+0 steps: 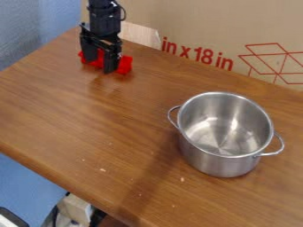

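Observation:
My black gripper (101,55) is at the back left of the wooden table, lowered over a red object (123,66) that lies on the tabletop. Its fingers stand open around or just above the red object; whether they touch it cannot be told. The gripper hides part of the red object. A large steel pot (221,129) with two side handles stands at the right.
The front and middle of the table (95,133) are clear. A cardboard panel with red printing stands along the back. The table's left edge borders a blue surface.

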